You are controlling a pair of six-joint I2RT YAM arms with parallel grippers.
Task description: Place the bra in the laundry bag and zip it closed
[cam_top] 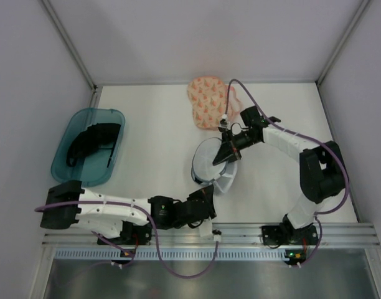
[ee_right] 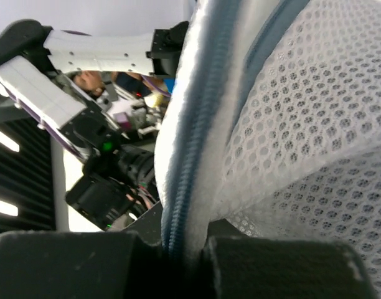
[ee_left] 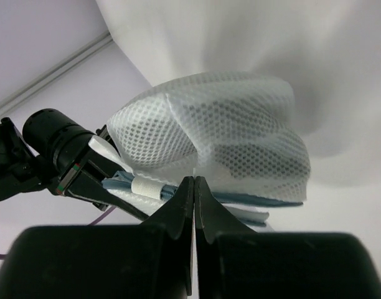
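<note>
The white mesh laundry bag (cam_top: 206, 159) with blue-grey zipper edges (ee_left: 253, 200) is bunched at the table's middle. My right gripper (cam_top: 231, 156) is shut on the bag's zippered edge, which fills the space above its fingertips in the right wrist view. My left gripper is shut at the bag's near edge; whether any thin fabric lies between its fingers is hard to tell. Dark fabric (cam_top: 91, 140), perhaps the bra, lies in a teal bin (cam_top: 84, 174) at the left.
A patterned peach cloth bag (cam_top: 206, 103) lies at the back middle. The white tabletop (cam_top: 147, 106) is clear at back left and right. Grey walls surround it.
</note>
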